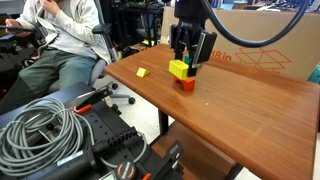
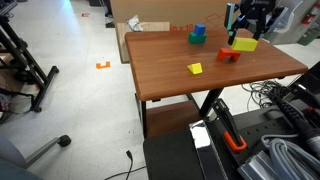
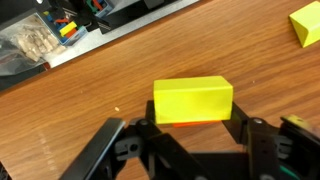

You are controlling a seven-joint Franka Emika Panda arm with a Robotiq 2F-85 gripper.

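My gripper is shut on a yellow block, which spans the gap between the fingers in the wrist view. Below the held block is a red block on the table; in exterior view 2 the red block shows just under and left of the yellow block. Whether the two touch is hard to tell. Only an orange-red strip of the lower block shows in the wrist view.
A blue block sits on a green block toward the cardboard side. Near the table edge lies a smaller yellow piece. Much of the wooden table is bare.
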